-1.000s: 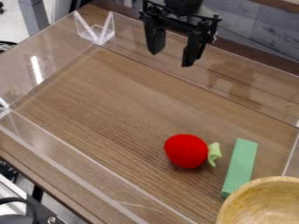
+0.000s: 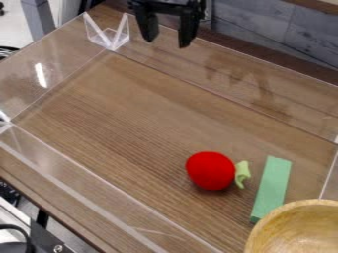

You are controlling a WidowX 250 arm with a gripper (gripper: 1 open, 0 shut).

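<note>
My black gripper (image 2: pixel 168 30) hangs at the top centre of the camera view, above the back of the wooden table (image 2: pixel 113 138), with nothing visible between its fingers. A red round object (image 2: pixel 209 170) with a small pale green piece at its right lies at the front right. A flat green bar (image 2: pixel 271 188) lies to its right.
A tan bowl (image 2: pixel 297 232) sits at the bottom right corner, partly out of frame. A clear, angular object (image 2: pixel 109 33) stands at the back left. A grey wall runs along the back right. The middle and left of the table are clear.
My gripper has moved left and up toward the back of the table. The objects on the table have not visibly moved.
</note>
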